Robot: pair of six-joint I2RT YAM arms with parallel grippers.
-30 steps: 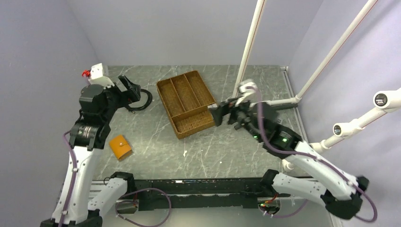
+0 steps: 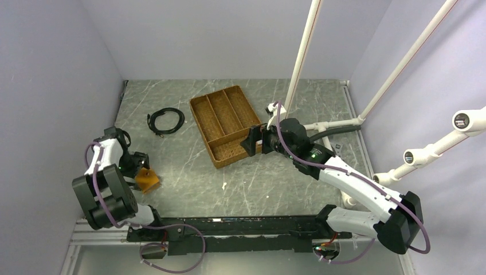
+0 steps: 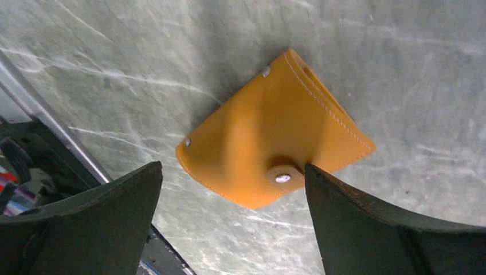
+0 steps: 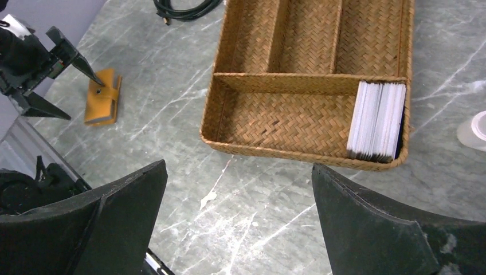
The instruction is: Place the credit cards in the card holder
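An orange leather card holder (image 3: 269,126), its snap flap closed, lies on the grey marbled table at the left. Over it is my left gripper, open, one fingertip against the holder by its snap. The credit cards (image 4: 376,121) stand on edge in a white row at the right end of the woven box's front compartment. My right gripper is open and empty, above the table in front of that box; in the top view it hides most of the cards.
The brown woven box (image 2: 219,160) has several compartments, otherwise empty. A coiled black cable (image 2: 165,121) lies at the back left. White poles (image 2: 301,57) rise behind the right arm. The table's front middle is mostly clear.
The left arm has swung down and toward the front, from near the cable to the card holder. My right arm moved slightly left and in toward the box.
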